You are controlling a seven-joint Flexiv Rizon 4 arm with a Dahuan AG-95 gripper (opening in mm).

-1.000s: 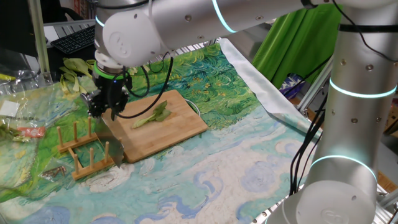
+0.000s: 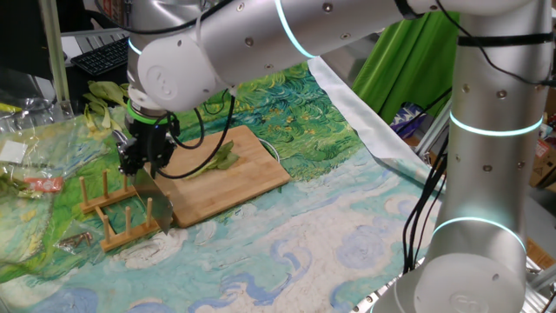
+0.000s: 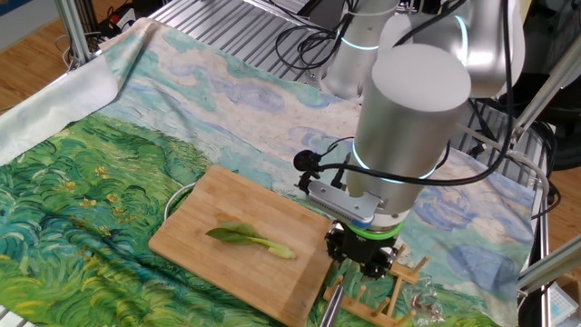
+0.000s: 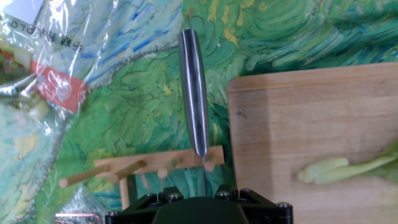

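Note:
A knife with a shiny metal handle (image 4: 194, 93) stands by the wooden peg rack (image 2: 130, 233), its handle pointing away from the gripper in the wrist view. Its broad blade (image 2: 155, 198) shows between the rack and the wooden cutting board (image 2: 248, 187). Right above the blade is my gripper (image 2: 146, 163), black and pointing down; the lower edge of the wrist view cuts off its fingers, so their grip on the knife is unclear. A green leafy stalk (image 3: 250, 238) lies on the board, apart from the gripper.
A clear plastic bag (image 4: 56, 62) with a red label lies left of the knife. Leafy greens (image 2: 104, 94) sit farther back. A small clear wrapper (image 2: 78, 243) is beside the rack. The painted cloth (image 2: 347, 252) toward the arm's base is bare.
My gripper has come down a little toward the rack and blade, shifting slightly left. Knife, rack, board and stalk appear unmoved.

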